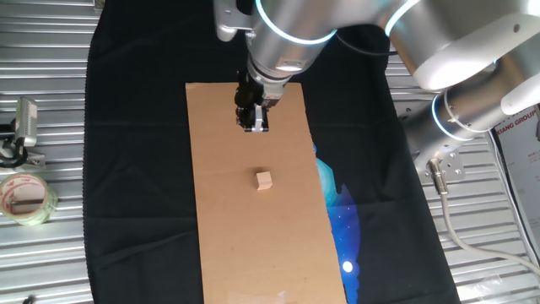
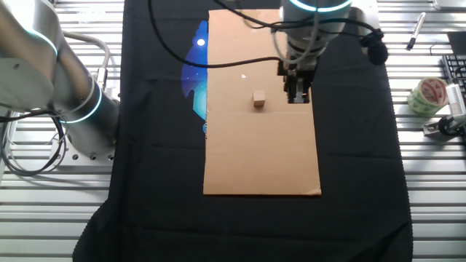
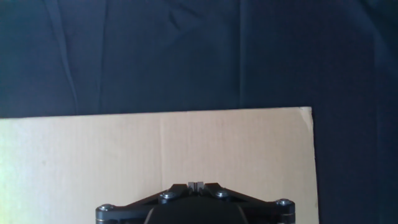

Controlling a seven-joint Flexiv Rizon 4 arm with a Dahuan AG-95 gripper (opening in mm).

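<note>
A small wooden block [image 1: 264,181] rests on the brown cardboard sheet [image 1: 245,228], near the middle of its width. The second exterior view shows the same block [image 2: 258,98] on the cardboard. Above the sheet, apart from the block, hangs my gripper [image 1: 256,129]. Its fingertips meet at the bottom of the wrist view, so the gripper is shut, and nothing shows between them. The block is out of sight in the wrist view, where only bare cardboard [image 3: 93,155] and dark cloth appear.
Black cloth [image 1: 139,186] lies under the cardboard. A blue printed shape [image 1: 342,228] sticks out along one edge of the sheet. A tape roll [image 1: 28,199] stands well off to the side on the ribbed metal table. Around the block the cardboard is clear.
</note>
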